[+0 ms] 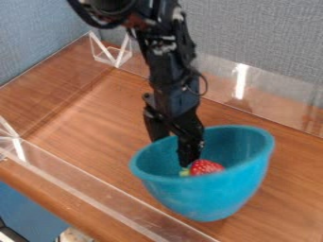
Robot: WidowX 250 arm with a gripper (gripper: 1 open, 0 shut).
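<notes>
A turquoise bowl (214, 198) sits right of centre on the wooden surface, its near side looking higher and its inside partly hidden. A red strawberry (206, 167) with a pale green top shows inside it. My black gripper (187, 156) reaches down into the bowl just left of and above the strawberry. The fingertips are partly hidden, so how far apart they are and whether anything is between them is unclear.
Bare wood (76, 104) lies left of the bowl and to its right. Clear plastic walls border the surface at front left and at the back, with a grey textured wall behind.
</notes>
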